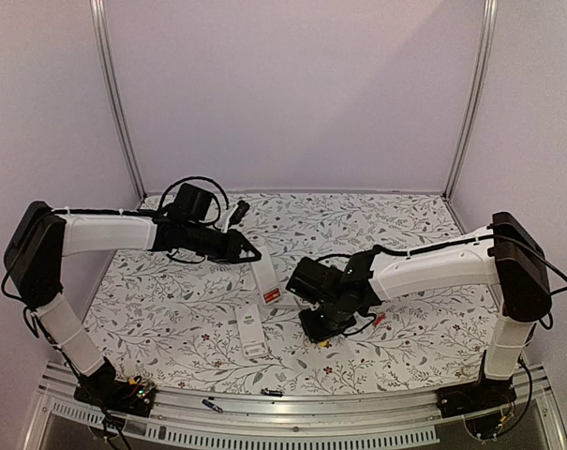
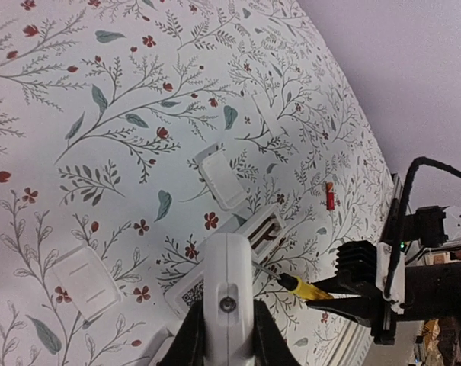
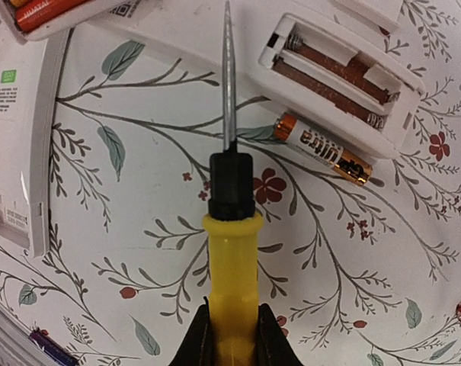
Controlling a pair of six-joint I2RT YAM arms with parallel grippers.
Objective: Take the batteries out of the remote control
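My left gripper (image 1: 249,257) is shut on a white remote, whose far end shows orange-red batteries (image 3: 47,17) in the right wrist view. My right gripper is shut on the yellow handle of a screwdriver (image 3: 232,263); its metal shaft points up that view. A second remote (image 3: 291,95) lies on the table with two empty battery slots, right of the shaft. An orange and black battery (image 3: 321,149) rests loose beside it. In the left wrist view the screwdriver's tip is close by this remote's compartment; contact cannot be told.
A third remote (image 1: 251,330) lies at front centre. White covers (image 2: 222,179) are scattered about the cloth. A red battery (image 1: 379,320) lies to the right, dark ones (image 1: 272,392) near the front rail. The back of the table is free.
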